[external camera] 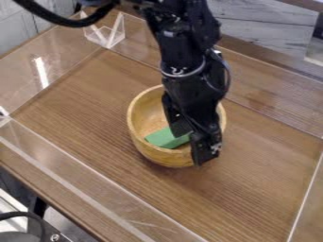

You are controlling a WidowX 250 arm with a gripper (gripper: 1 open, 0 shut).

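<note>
A round yellow bowl point(144, 118) stands on the wooden table point(76, 142), with a green object point(164, 139) inside it. My black gripper point(198, 142) reaches down from the top into the right part of the bowl, beside the green object, and covers much of both. Its fingers appear apart; whether they touch the green object cannot be told.
A clear plastic rack or container point(105, 28) sits at the back left. A pale board or wall edge runs along the top right. Dark cables lie at the lower left. The table left and right of the bowl is clear.
</note>
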